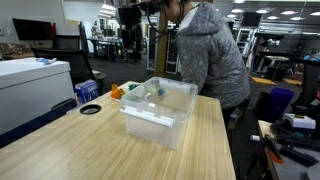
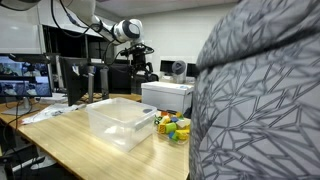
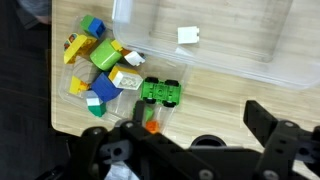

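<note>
My gripper is open, its two dark fingers wide apart with nothing between them. In the second exterior view the gripper (image 2: 139, 65) hangs well above the table. A large clear bin (image 1: 155, 118) stands on the wooden table. Inside it, the wrist view shows a small white piece (image 3: 188, 35) on the floor. Beside the bin, a small clear container holds colourful toys, among them a green block (image 3: 104, 54), a blue block (image 3: 103, 86) and a green wheeled piece (image 3: 160, 92).
A black ring (image 1: 90, 109) lies on the table near a blue box (image 1: 87, 91). Someone in a grey jacket (image 1: 210, 55) stands close behind the bin. Bare tabletop (image 1: 80, 150) stretches across the near left.
</note>
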